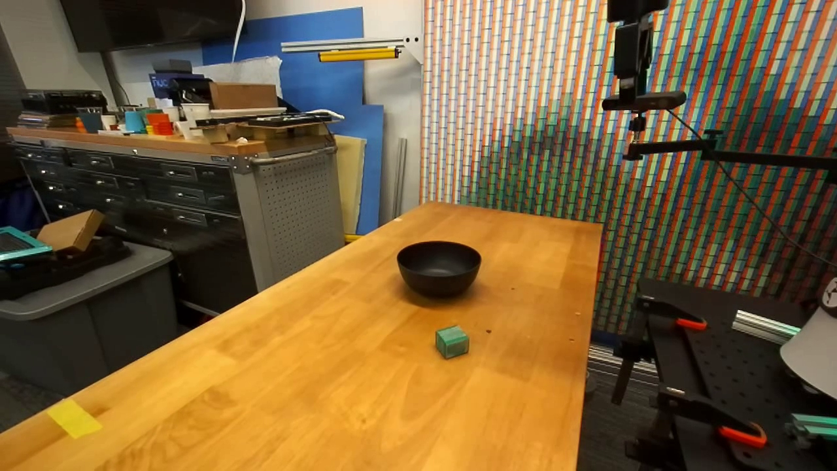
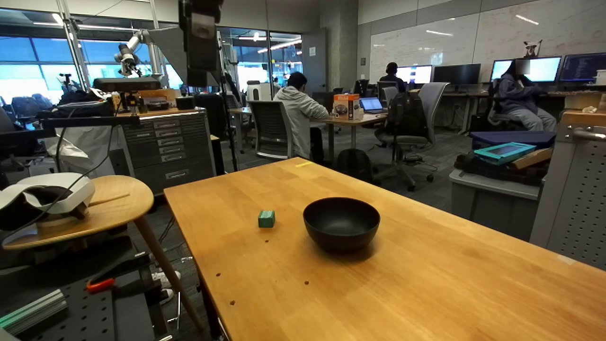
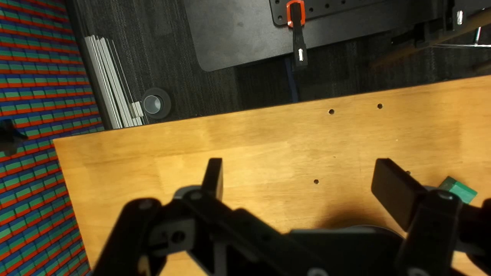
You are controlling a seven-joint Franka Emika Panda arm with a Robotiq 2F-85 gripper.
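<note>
Wide apart in the wrist view, the two fingers of my gripper have only bare tabletop showing between them. A green cube (image 1: 452, 342) rests on the wooden table, apart from a round black bowl (image 1: 439, 269). From the opposite side, the cube (image 2: 266, 219) lies to the left of the bowl (image 2: 341, 224). In the wrist view the bowl's rim (image 3: 363, 227) is mostly covered by the gripper body, and the cube (image 3: 459, 189) peeks out beyond the right finger. Dark arm parts hang at the top of both exterior views, well above the table.
The wooden table (image 1: 314, 369) is otherwise clear, apart from a yellow tape strip (image 1: 74, 418) and small holes. Beside it stands a black bench (image 1: 737, 353) with orange-tipped clamps. A camera (image 1: 643, 101) is held on a black arm past the table's edge.
</note>
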